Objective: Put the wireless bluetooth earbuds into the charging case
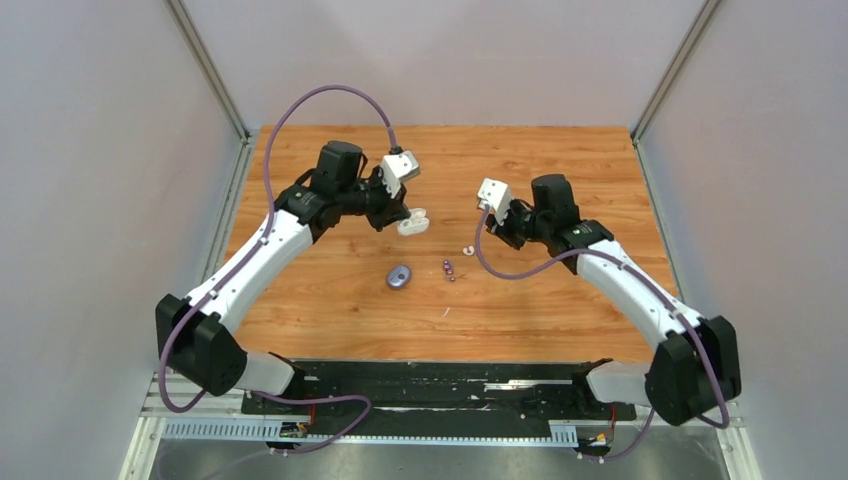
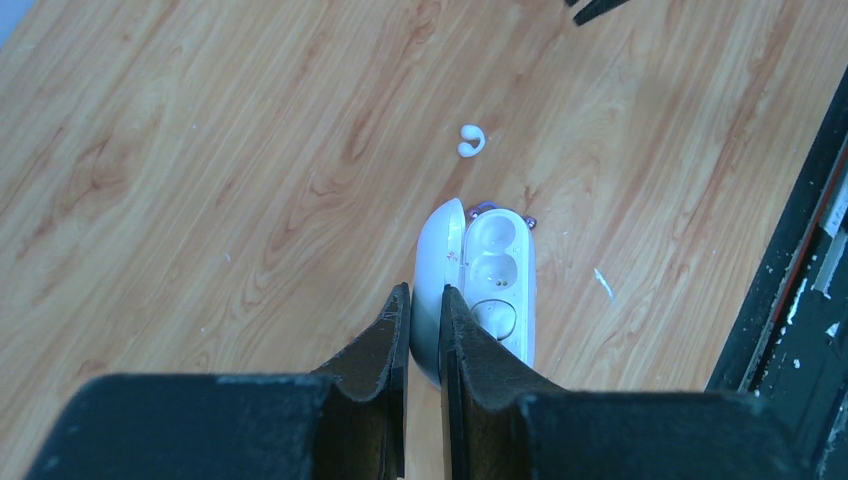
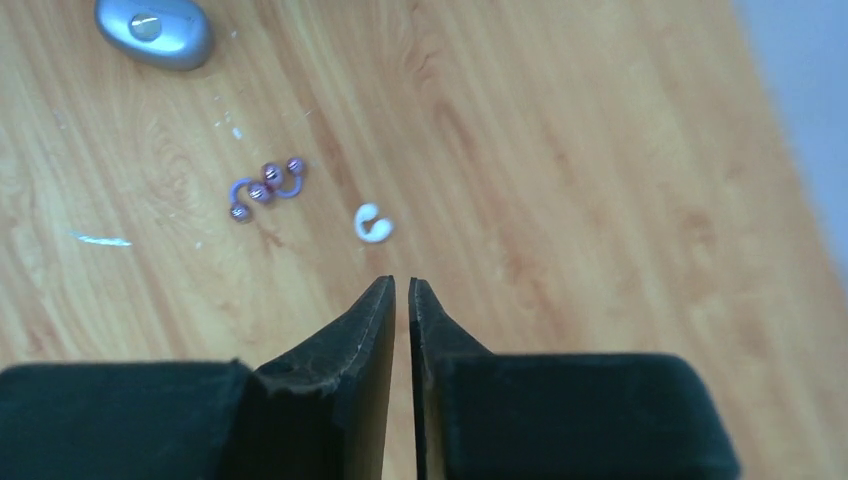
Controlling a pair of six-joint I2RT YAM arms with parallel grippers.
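Note:
My left gripper is shut on the raised lid of the white charging case (image 2: 510, 262), holding it open, above the table. Its inside faces the left wrist camera: two hollows show at the far end and a rounded shape nearer the fingers; I cannot tell whether that shape is an earbud. A white C-shaped earbud (image 3: 373, 223) lies on the wood, seen in the top view as a small white earbud (image 1: 468, 251). My right gripper is a little open, a narrow empty gap between its fingertips, some distance from that earbud.
Purple C-shaped earbuds (image 3: 265, 185) lie close together near the middle of the table. A grey-purple oval case (image 1: 399, 277) sits to their left. A thin white strip (image 3: 103, 240) lies nearby. Bare wood (image 1: 560, 320) spreads at the front right.

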